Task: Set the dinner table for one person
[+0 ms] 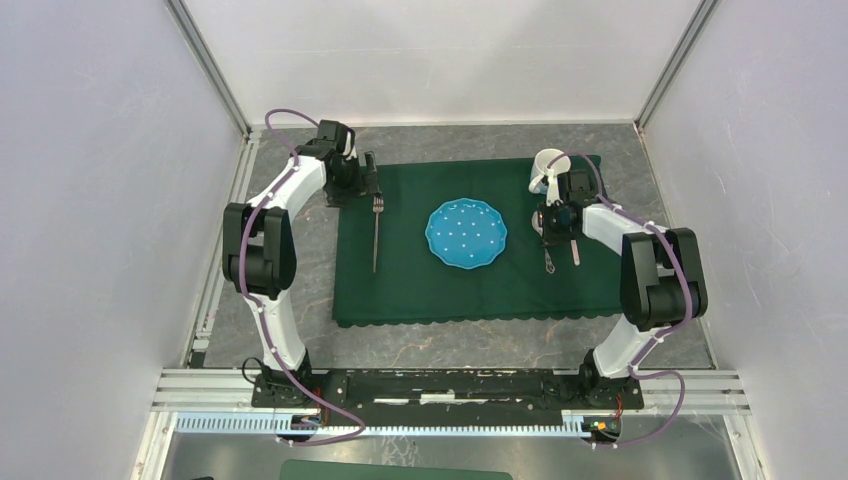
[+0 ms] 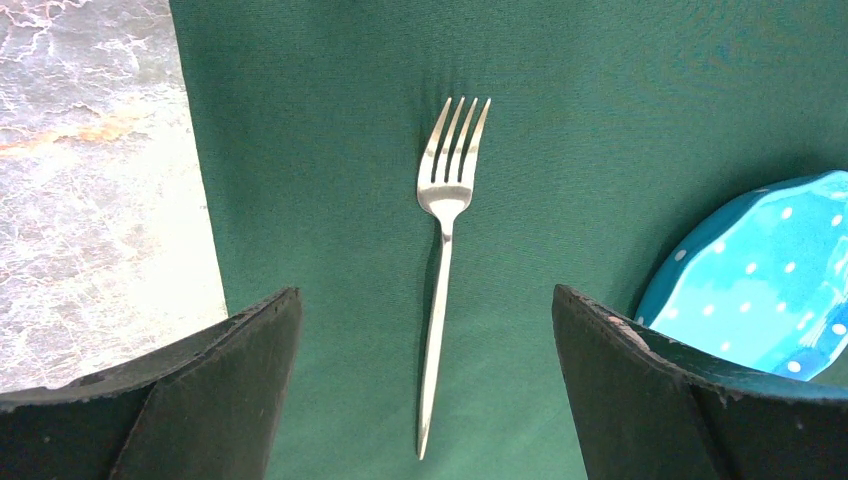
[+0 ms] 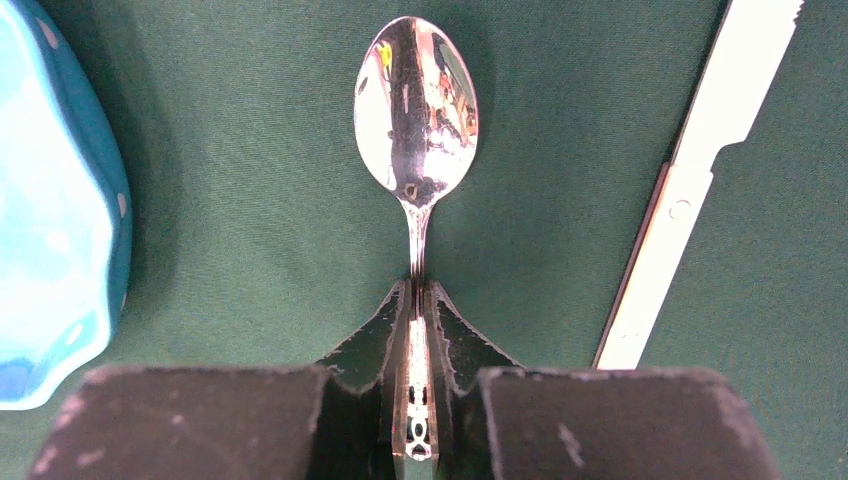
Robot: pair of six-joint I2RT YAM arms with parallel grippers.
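Note:
A silver spoon has its handle pinched by my right gripper, which is shut on it low over the cloth. To its right in the right wrist view lies a white-handled knife. The blue dotted plate sits mid-cloth, left of the spoon. Left of the plate, a fork lies with tines pointing away. My left gripper hangs open above the fork, nothing between its fingers. A white mug stands beyond the right gripper, partly covered by the arm.
The dark green cloth covers the middle of the grey table. Cloth is bare along the front and between fork and plate. White walls enclose the back and sides.

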